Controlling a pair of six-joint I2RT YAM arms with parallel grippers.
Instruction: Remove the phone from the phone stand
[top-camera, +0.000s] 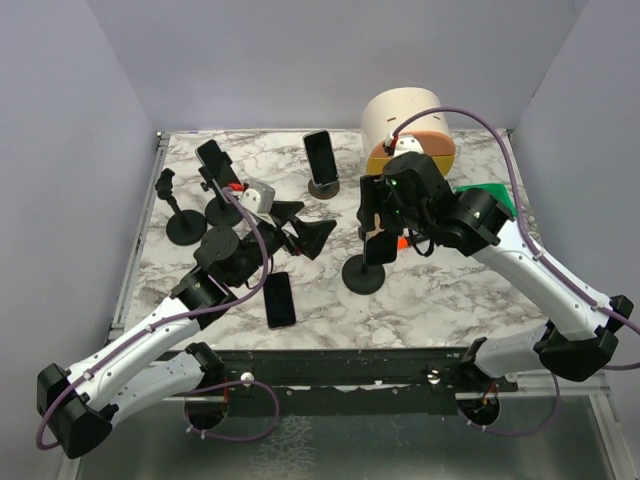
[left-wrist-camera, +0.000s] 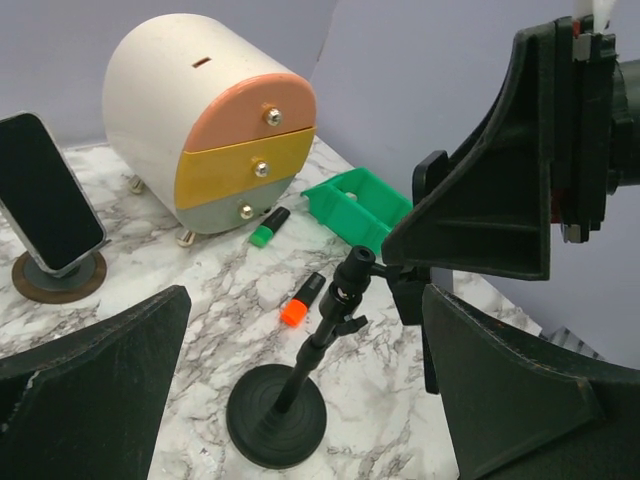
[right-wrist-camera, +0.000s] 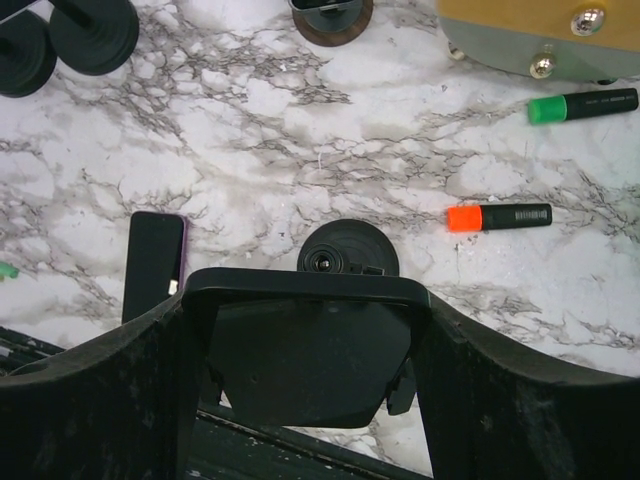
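Observation:
My right gripper is shut on a black phone, which hangs below it at the black phone stand in the middle right of the table. In the left wrist view that stand's post rises just left of the right gripper; whether the phone still touches its holder I cannot tell. My left gripper stands open left of that stand, with nothing between its fingers.
Another phone lies flat. More stands with phones are at the back and left. A white drawer barrel, green tray and markers are behind and right.

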